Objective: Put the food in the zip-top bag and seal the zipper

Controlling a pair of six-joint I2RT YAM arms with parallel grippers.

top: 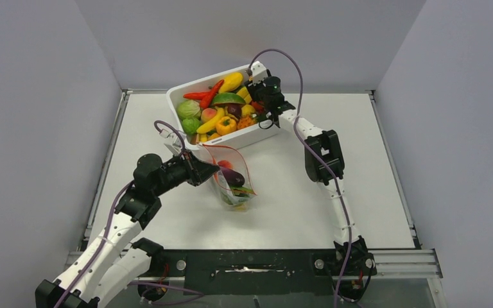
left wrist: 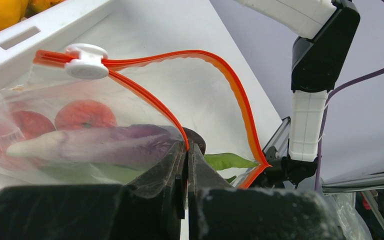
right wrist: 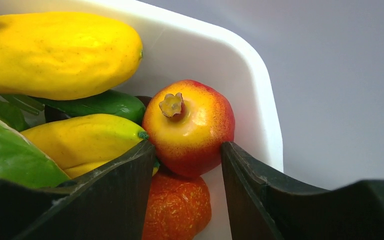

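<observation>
A clear zip-top bag point(top: 231, 186) with orange zipper rims and a white slider point(left wrist: 86, 61) holds tomatoes, eggplants and green vegetables. My left gripper is shut on the bag's near rim, with the bag's mouth gaping beyond it. My right gripper is down in the white bin point(top: 175, 96) at its right end, part open, fingertips on either side of a red-yellow pomegranate point(right wrist: 189, 125); whether both touch it I cannot tell.
The bin at the back is full of produce, including yellow squash point(right wrist: 60, 50) and a wrinkled orange fruit point(right wrist: 177, 205). The table point(top: 295, 212) is clear in front and to the right.
</observation>
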